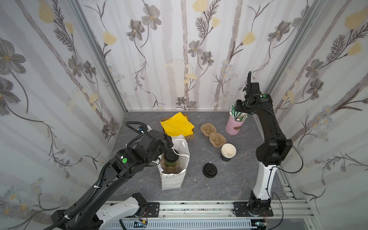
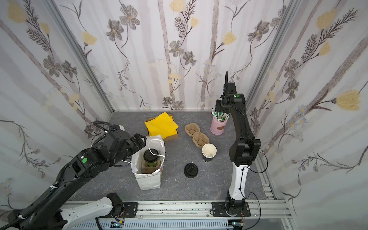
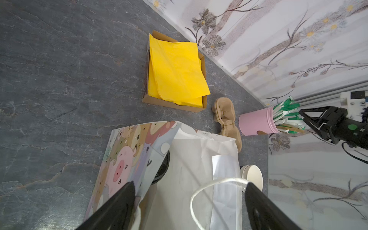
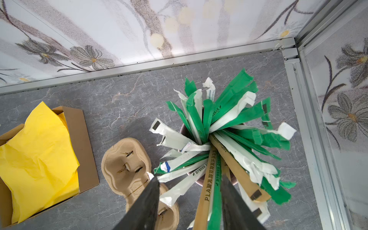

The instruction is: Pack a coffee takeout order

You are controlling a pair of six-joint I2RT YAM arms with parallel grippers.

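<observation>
A white paper bag (image 1: 174, 180) stands open at the left, a cup with a black lid (image 1: 171, 155) inside it. My left gripper is open at the bag's mouth; the bag's printed wall (image 3: 126, 157) meets one finger, and a white handle (image 3: 214, 182) curves between them. A pink canister (image 1: 233, 125) of wrapped straws (image 4: 210, 126) stands back right. My right gripper is over it, its fingers apart, with a few straws reaching between them. Whether they touch the straws, I cannot tell.
Yellow napkins (image 1: 177, 124) fill a cardboard box at the back. A cardboard cup carrier (image 1: 213, 135), stacked paper cups (image 1: 228, 150) and a black lid (image 1: 209, 170) lie between bag and canister. Front right of the table is clear.
</observation>
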